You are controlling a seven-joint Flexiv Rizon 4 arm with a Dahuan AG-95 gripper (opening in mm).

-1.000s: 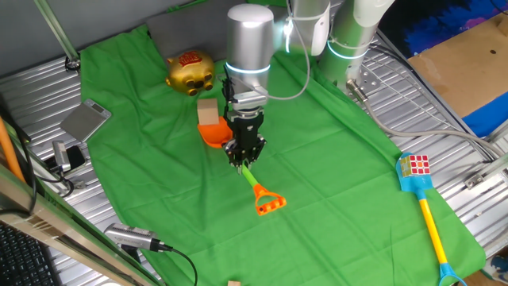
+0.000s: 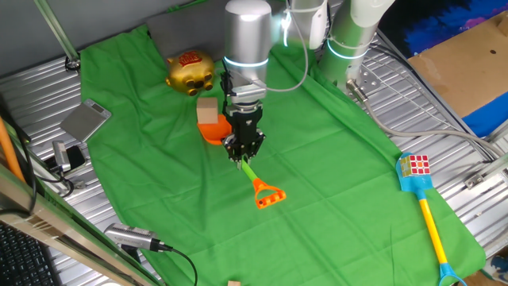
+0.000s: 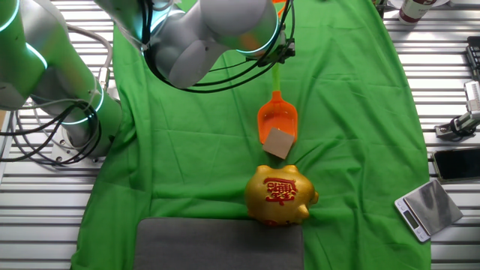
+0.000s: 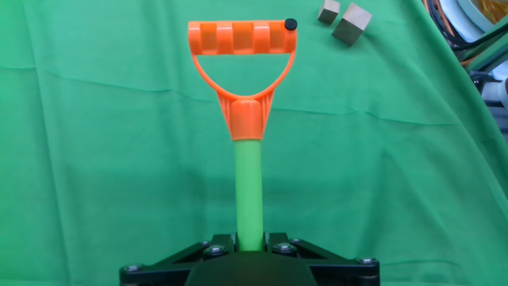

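Note:
An orange toy shovel with a green shaft lies along the green cloth. Its D-shaped handle (image 4: 242, 38) fills the upper middle of the wrist view, and its orange scoop (image 3: 277, 116) shows in exterior view 2. My gripper is closed around the green shaft (image 4: 249, 191), one finger against each side. At the scoop's front edge sits a wooden block (image 3: 278, 142); whether it rests inside or just against the lip, I cannot tell. Beyond the block stands a golden piggy bank (image 3: 280, 195), a small gap between them.
A blue-and-yellow shovel (image 2: 429, 225) bears a Rubik's cube (image 2: 414, 165) at the right. Two wooden blocks, one larger (image 4: 352, 24), lie past the handle. A dark grey panel (image 3: 219, 244) lies behind the piggy bank, and a small scale (image 2: 86, 121) sits partly on the cloth, across its edge.
The gripper and orange shovel have shifted very slightly toward the piggy bank, the block at the scoop's edge seemingly a touch with them. The grip on the shaft looks the same.

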